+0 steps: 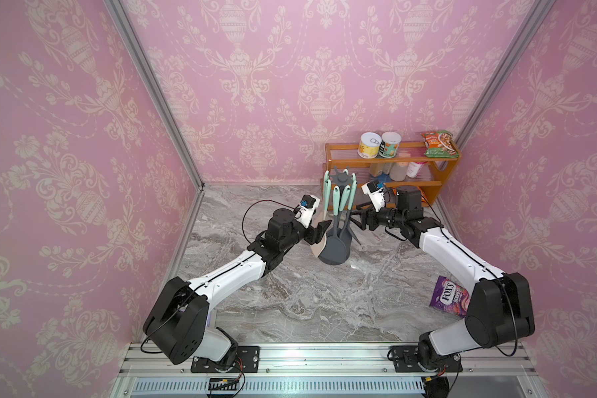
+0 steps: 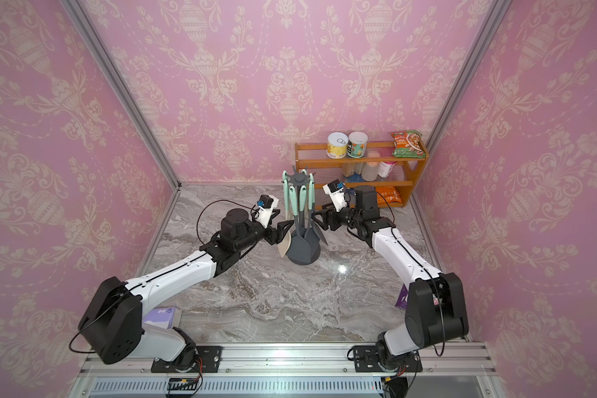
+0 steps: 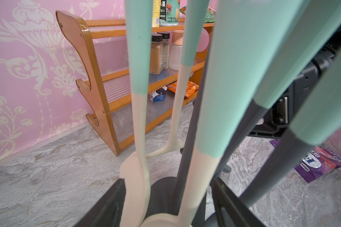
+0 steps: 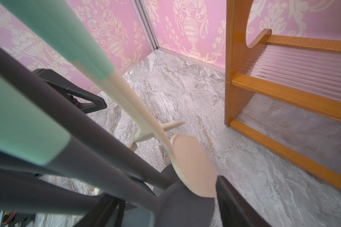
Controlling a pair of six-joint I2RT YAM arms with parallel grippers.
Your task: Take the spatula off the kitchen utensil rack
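In the top left view several utensils with mint-green handles hang around the grey-topped utensil rack (image 1: 341, 177). Their heads are grey or cream, and a broad grey head (image 1: 336, 250) faces the front. Which one is the spatula I cannot tell for sure. My left gripper (image 1: 326, 230) is beside the rack's left side, its fingers (image 3: 111, 204) parted; cream and grey stems cross the view between them. A flat cream blade (image 4: 193, 166) hangs on the far side. At the rack's right, my right gripper (image 1: 357, 221) is open too, near the grey stems (image 4: 102, 177), gripping none.
A wooden shelf (image 1: 343, 162) with cans, jars and bags stands close behind the rack, near the right arm. A purple snack bag (image 1: 451, 297) lies at the front right. The marble tabletop (image 1: 311, 298) in front is otherwise clear.
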